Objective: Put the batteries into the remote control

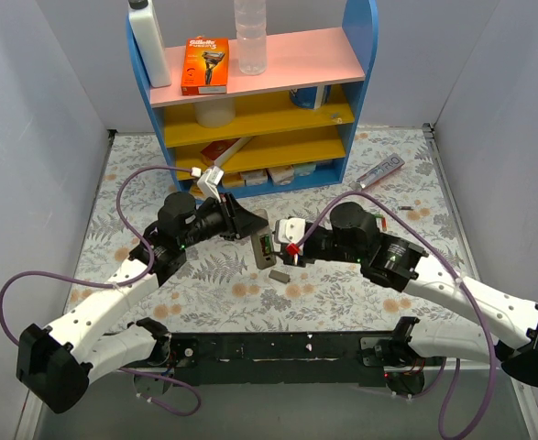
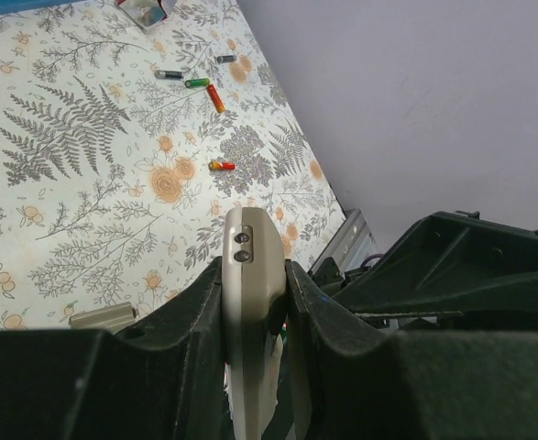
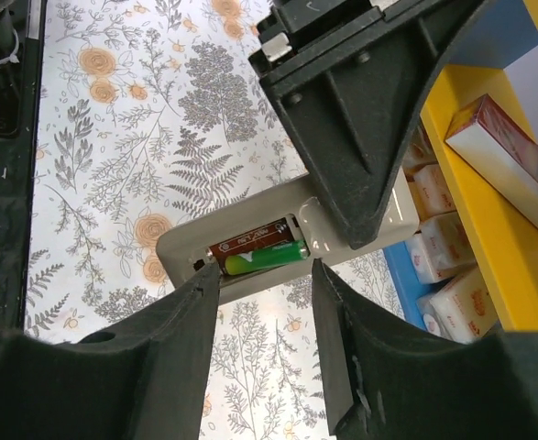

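My left gripper is shut on the grey remote control (image 2: pixel 247 302), holding it up off the table. In the right wrist view, the remote's open battery bay shows a green battery (image 3: pixel 267 258) lying at a slight slant, with bare brown label alongside it. My right gripper stands part open just in front of the bay, its fingertips apart, and I see nothing gripped between them. Loose batteries lie on the table, among them a red one (image 2: pixel 222 166) and a green one (image 2: pixel 197 82). The grey battery cover (image 1: pixel 279 276) rests flat on the table.
A blue shelf unit with a pink top (image 1: pixel 291 62) stands at the back, close behind the left gripper. A long box (image 1: pixel 379 171) lies at the back right. The table's front area is mostly clear.
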